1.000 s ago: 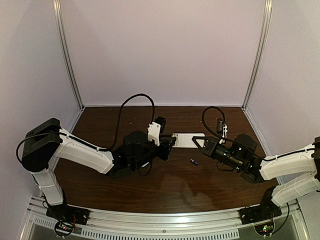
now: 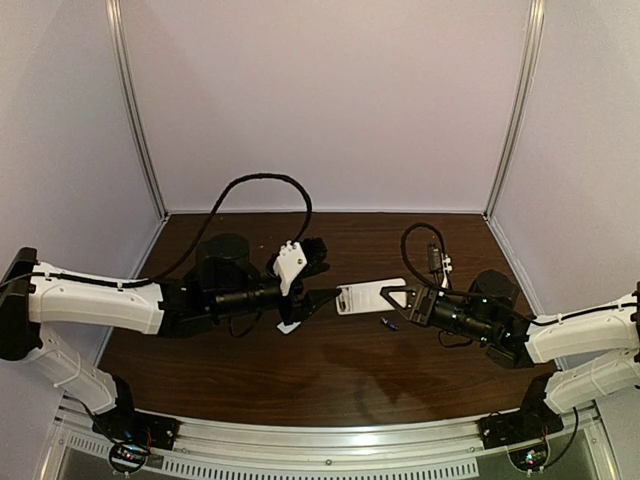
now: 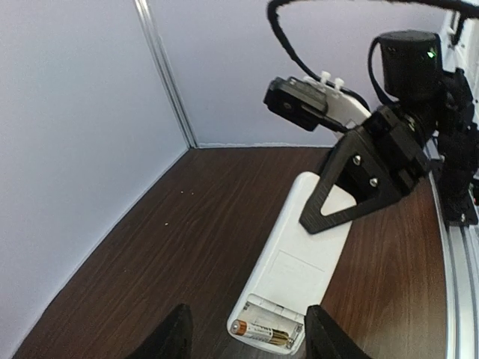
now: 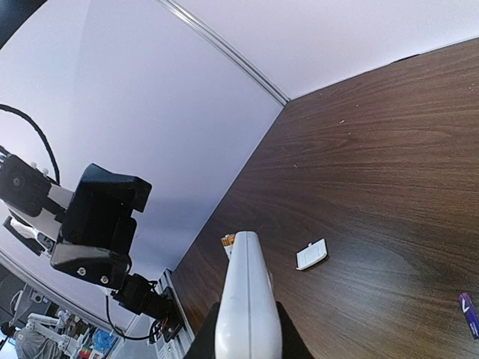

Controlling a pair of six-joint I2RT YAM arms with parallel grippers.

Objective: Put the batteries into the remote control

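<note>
The white remote is held in the air by my right gripper (image 2: 398, 298), which is shut on it; in the right wrist view it fills the lower middle (image 4: 247, 299). Its battery compartment faces my left gripper, with one orange-and-silver battery (image 3: 258, 331) lying inside along the near side and another slot visible behind it. My left gripper is open, its fingers just short of that end of the remote, nothing seen between them. On the table lie the white battery cover (image 4: 311, 253) and a loose purple battery (image 4: 468, 314).
The dark wooden table (image 2: 200, 380) is mostly clear, bounded by pale walls and a metal rail (image 2: 330, 435) along the front. Both arms reach over the table's middle, close to each other.
My left gripper has drawn back to the left from the remote, uncovering its compartment end. The right gripper and remote have shifted slightly toward the front.
</note>
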